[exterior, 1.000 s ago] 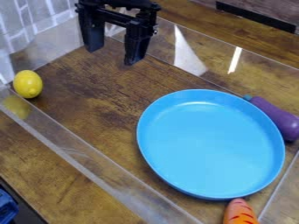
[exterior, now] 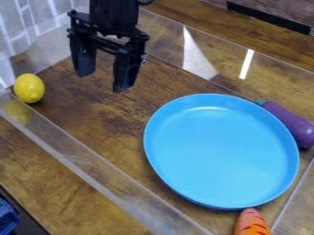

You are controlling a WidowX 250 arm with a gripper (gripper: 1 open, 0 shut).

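My black gripper [exterior: 103, 66] hangs over the upper left of the wooden surface, open, with two fingers pointing down and nothing seen between them. A yellow object [exterior: 29, 87], perhaps a lemon, lies at the left, below and left of the gripper. A large blue plate [exterior: 221, 150] fills the lower right. A purple eggplant-like object [exterior: 287, 123] lies at the right edge, and an orange carrot [exterior: 252, 223] at the bottom right.
Clear plastic walls border the area. A dark blue object [exterior: 7, 218] shows at the lower left corner. Bare wood [exterior: 98, 128] lies between the yellow object and the plate.
My gripper has moved down in the view and slightly left, toward the yellow object's side. The objects have not visibly moved.
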